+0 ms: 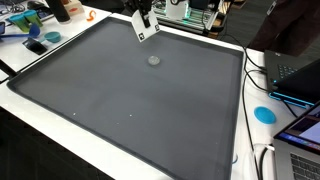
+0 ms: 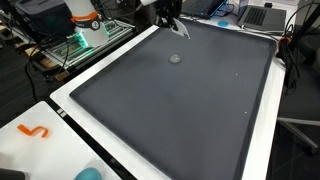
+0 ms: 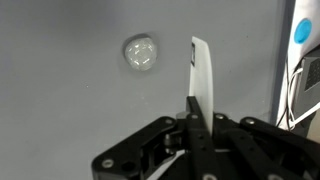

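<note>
A thin white card-like piece (image 1: 145, 26) with small dark marks hangs over the far edge of the grey work surface. My gripper is shut on this piece, which juts out from between the fingers in the wrist view and looks narrow from there. In exterior view 2 the white piece (image 2: 196, 27) shows pale at the far side of the surface. A small round translucent object (image 3: 140, 52) lies on the grey surface, apart from the gripper and the piece. The fingertips are mostly hidden in both exterior views.
The grey surface (image 1: 130, 100) is otherwise broadly clear, bordered by a white table edge. A blue disc (image 1: 265, 115) and laptops (image 1: 298, 155) stand to the right. Cups and tools crowd the far left, near a teal cup (image 1: 52, 37).
</note>
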